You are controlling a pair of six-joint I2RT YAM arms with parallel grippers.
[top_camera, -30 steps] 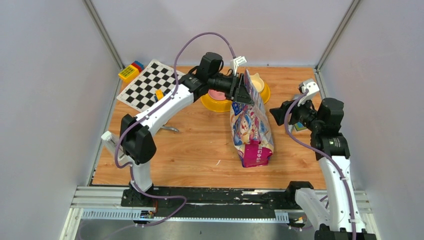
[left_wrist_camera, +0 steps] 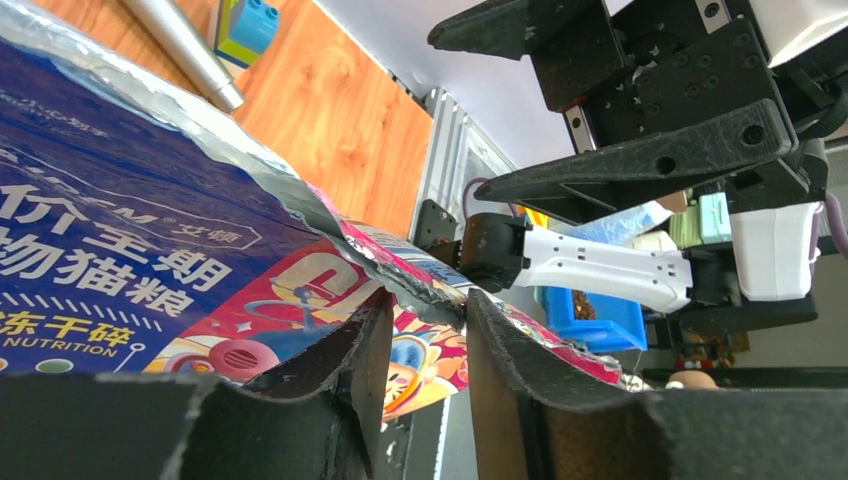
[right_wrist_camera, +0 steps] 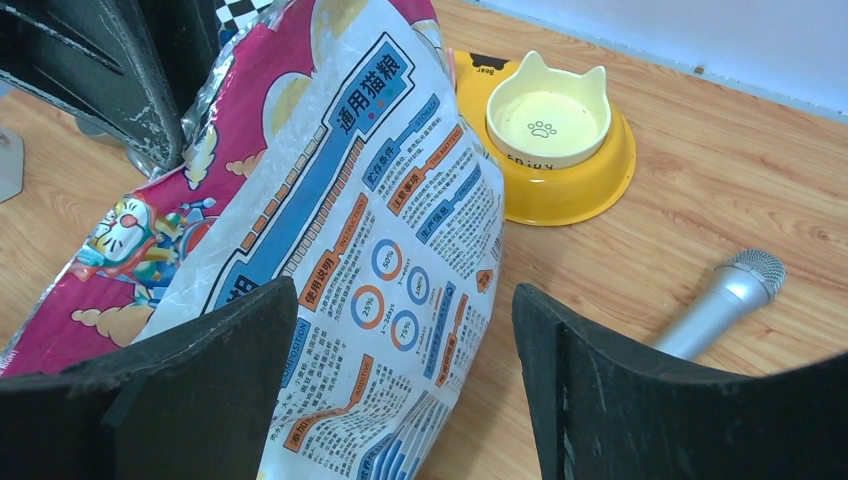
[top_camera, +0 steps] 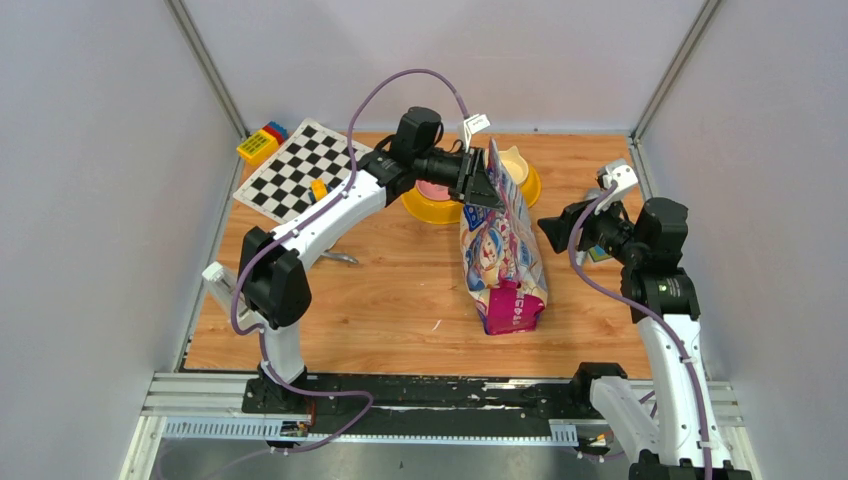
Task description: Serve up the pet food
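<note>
The pet food bag (top_camera: pixel 505 275) stands in the middle right of the table, printed with cat food labels. My left gripper is at its top crimped edge, fingertips still apart on either side of the rim. My right gripper stands open to the bag's right, its fingers either side of the white back panel, which it appears not to grip. Behind the bag, a yellow feeder (right_wrist_camera: pixel 570 200) carries a cream cat-ear bowl (right_wrist_camera: pixel 548 115); a pink bowl (top_camera: pixel 432 189) is partly hidden by the left arm and bag.
A silver microphone (right_wrist_camera: pixel 715 310) lies right of the bag. A chessboard (top_camera: pixel 290 175) and toy bricks (top_camera: pixel 258 148) sit at the back left. The front-left table (top_camera: pixel 390 310) is mostly clear.
My left gripper has shifted very slightly at the bag's top since a second ago. The bag and right arm look essentially unmoved.
</note>
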